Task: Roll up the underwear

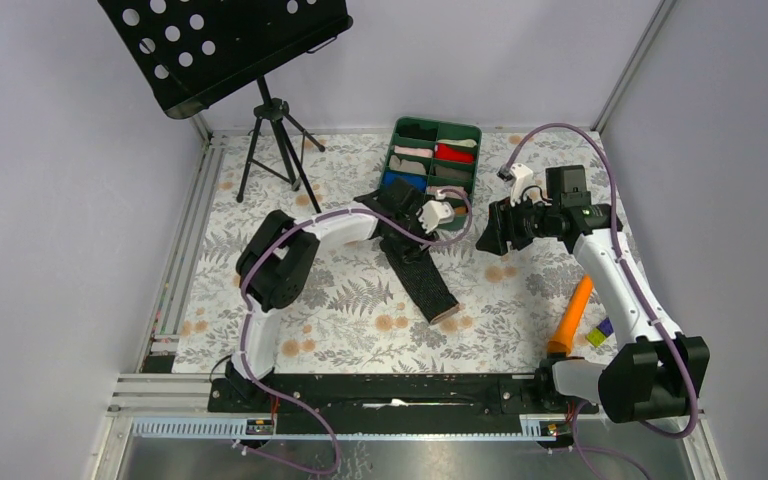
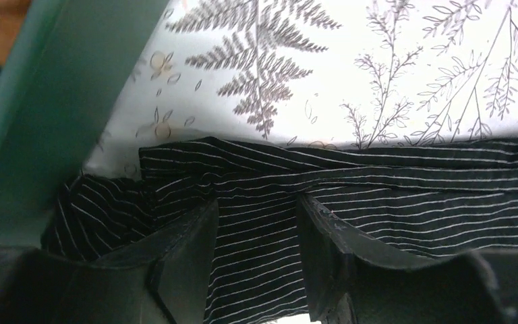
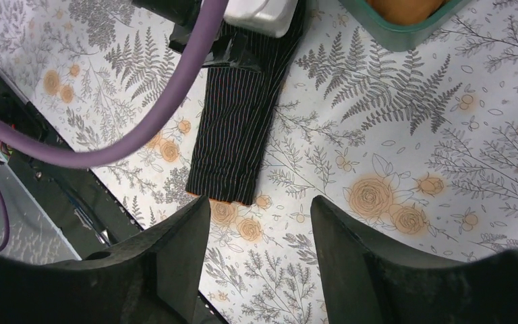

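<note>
The black pinstriped underwear (image 1: 425, 288) lies as a long folded strip on the floral table, running from the organizer toward the front. In the right wrist view it (image 3: 229, 148) shows an orange edge at its near end. My left gripper is low over the far end of the underwear, part open, its fingertips at the striped folds; I cannot tell if cloth is between them. In the top view that gripper is mostly hidden by its arm. My right gripper is open and empty, raised to the right of the underwear.
A green compartment organizer (image 1: 477, 160) with rolled cloths stands at the back, right beside the left gripper. A music stand (image 1: 270, 112) is at the back left. An orange cone-like object (image 1: 572, 315) lies at the right. Table space left of the underwear is clear.
</note>
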